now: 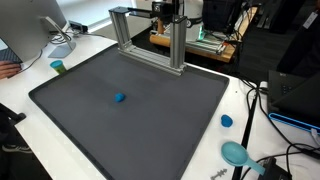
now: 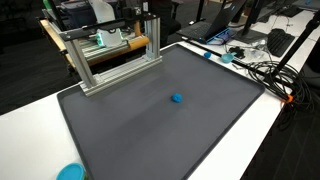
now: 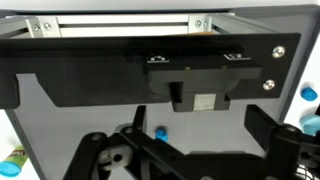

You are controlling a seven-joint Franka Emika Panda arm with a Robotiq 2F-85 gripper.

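In the wrist view my gripper stands open, with its dark fingers (image 3: 256, 124) spread apart. Just beyond the fingertips is a dark block with a silver face (image 3: 204, 101), fixed on a long black bar (image 3: 90, 84). I see no object held in the gap. The bar crosses the metal frame, whose upright (image 1: 178, 45) stands at the mat's far edge in exterior view 1. On the grey mat (image 2: 140, 130) lies a small blue object (image 2: 177, 97), also visible below the bar in the wrist view. The exterior views barely show the gripper.
A green can with a bluish top (image 1: 57, 66) stands beyond the mat's left edge. On the right lie a blue round piece (image 1: 226, 120) and a teal dish-like item (image 1: 237, 153), near dark cables (image 1: 270, 158). Most of the mat is clear.
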